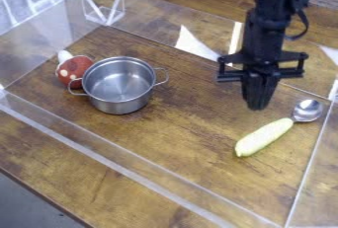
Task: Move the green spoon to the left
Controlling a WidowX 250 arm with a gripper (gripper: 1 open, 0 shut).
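The spoon lies flat on the wooden table at the right of the camera view, with a pale green handle (264, 138) pointing toward the front and a shiny metal bowl (306, 110) at its back right end. My black gripper (258, 104) is above and behind the handle, to the left of the spoon's bowl. Its fingers are together with nothing between them, and the spoon is outside them.
A steel pot (121, 86) with two handles stands left of centre. Beside it is a red mushroom-like toy (74, 69) with white spots. Clear walls edge the table (158, 163). Bare wood lies between pot and spoon.
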